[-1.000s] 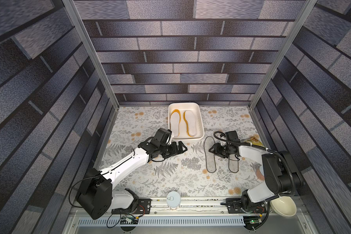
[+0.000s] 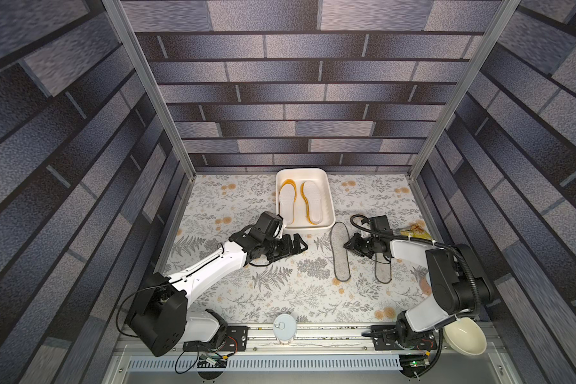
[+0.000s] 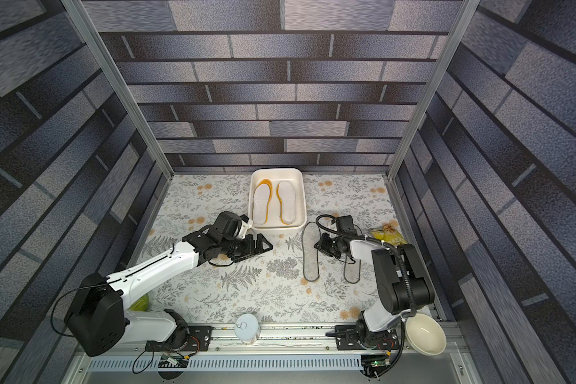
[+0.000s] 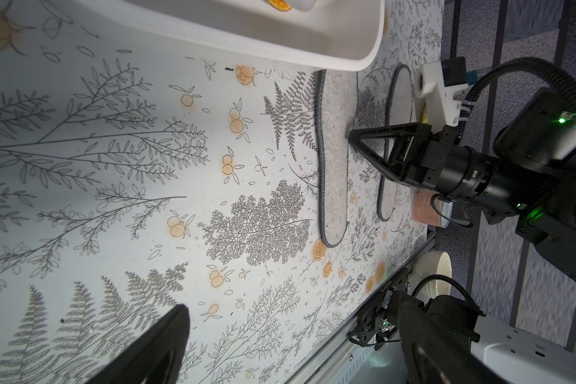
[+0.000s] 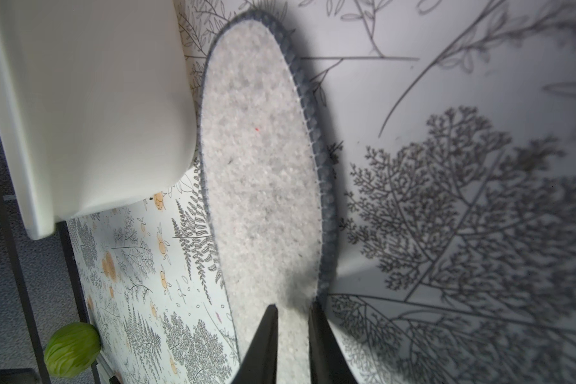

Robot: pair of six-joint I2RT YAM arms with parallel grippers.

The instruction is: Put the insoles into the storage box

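A white storage box [image 2: 326, 204] at the back centre holds two insoles with yellow edges. Right of and in front of it lies a grey insole [image 4: 332, 160] with a dark rim, flat on the table; a second grey one [image 4: 387, 201] lies further right, partly under my right arm. My right gripper is low at the first insole's right edge; whether that edge is pinched between its fingers is unclear. My left gripper stands open in front of the box's left part, nothing between its fingers.
A yellow packet [image 3: 385, 235] lies at the right edge. A pale can [image 2: 284, 326] sits at the front centre and a cream bowl [image 2: 464, 339] at the front right. The table's front middle is otherwise clear.
Over the last second the nearer grey insole has shifted slightly left and toward the back, with my right gripper at its edge. My left arm has barely moved.
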